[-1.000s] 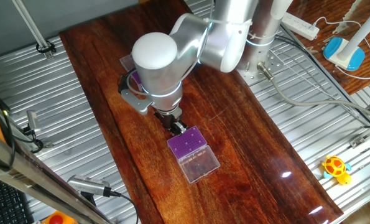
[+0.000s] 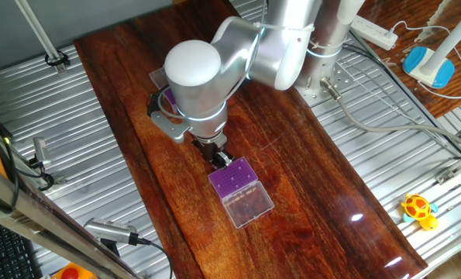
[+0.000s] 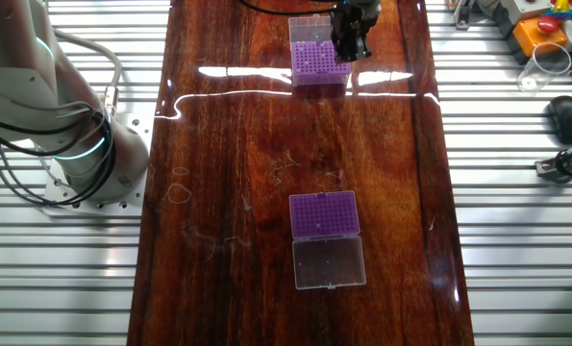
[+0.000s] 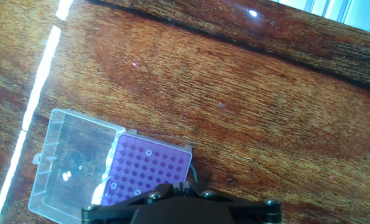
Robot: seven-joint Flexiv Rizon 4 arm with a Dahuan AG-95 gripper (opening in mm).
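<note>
A purple rack full of small holes has its clear hinged lid laid open on the table. Several small pale tubes sit in that rack in the wrist view. My gripper points down at the rack's edge; exterior view 2 shows the gripper over one side of it. In the wrist view its dark fingers meet at the bottom centre, so it looks shut. Whether anything small is between them is hidden. A second purple rack lies apart, its clear lid open too.
Bare wood separates the two racks on the brown table. The arm covers most of the second rack in exterior view 1. Off the table are a toy turtle, a clear cup and a camera.
</note>
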